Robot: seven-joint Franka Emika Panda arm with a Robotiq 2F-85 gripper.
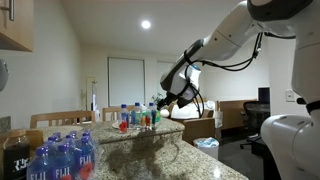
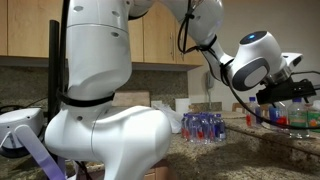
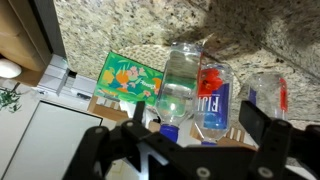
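Observation:
In the wrist view my gripper is open, its dark fingers spread wide at the lower left and lower right. Between and beyond them are a clear greenish bottle (image 3: 180, 78), a FIJI bottle (image 3: 214, 100) with a blue and red label, and another clear bottle (image 3: 268, 94) by the right finger. None of them is visibly gripped. From exterior view 1, the gripper (image 1: 168, 102) hangs beside the bottle group (image 1: 137, 117) at the granite counter's far end. Exterior view 2 shows the arm's end over the bottles (image 2: 298, 113) at right, partly hiding them.
More FIJI bottles (image 1: 65, 160) stand in the left foreground, by a dark jar (image 1: 16, 155). A green floral box (image 3: 130, 78) lies near the bottles. The granite counter (image 1: 165, 158) is mostly bare between the two bottle groups. Chairs stand behind it.

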